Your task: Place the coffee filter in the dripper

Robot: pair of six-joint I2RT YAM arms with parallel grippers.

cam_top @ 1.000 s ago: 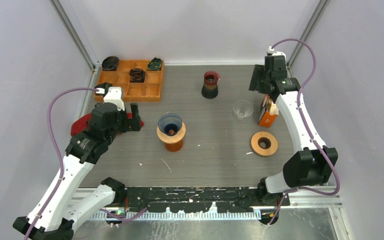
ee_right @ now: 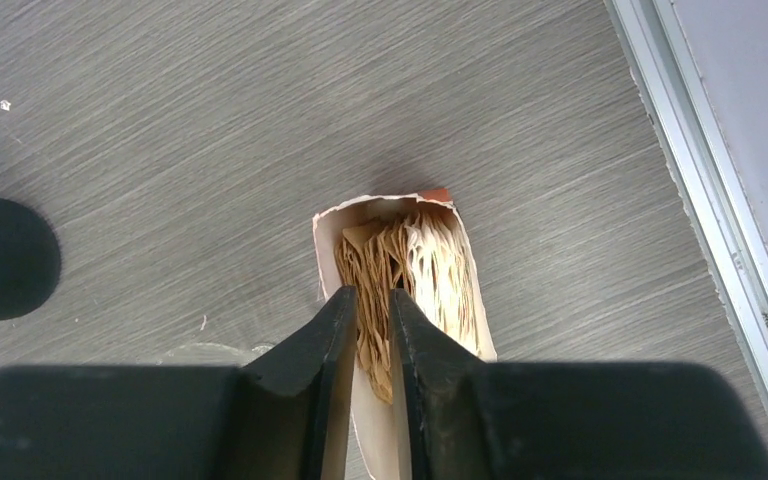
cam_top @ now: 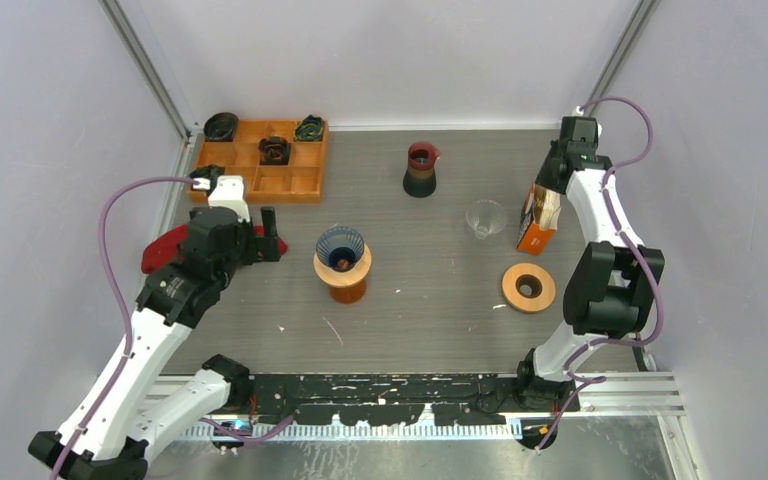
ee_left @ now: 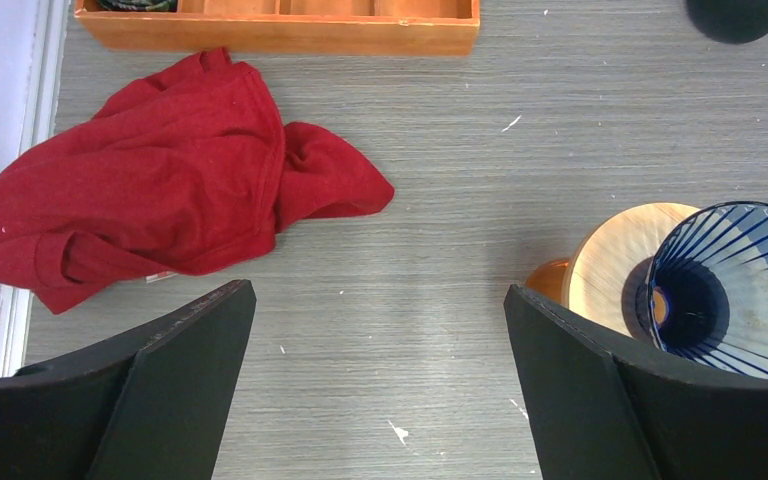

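The blue ribbed dripper (cam_top: 340,241) rests on a wooden ring atop an amber stand (cam_top: 346,294) near the middle. An orange box (cam_top: 534,232) at the right holds packed paper filters (ee_right: 438,262), brown and white. My right gripper is over that box, its fingertips close together, slightly apart, at the brown filters; whether paper is between them is unclear. My left gripper stands open above the table left of the dripper, nothing between its fingers.
A red cloth (ee_left: 140,190) and wooden organiser (cam_top: 300,180) are at left. A red-and-black carafe (cam_top: 420,175), clear glass (cam_top: 486,218) and wooden ring (cam_top: 512,287) occupy the middle and right. The front middle is clear.
The right arm has moved rightward and its gripper has come over the filter box. The left arm has barely moved.
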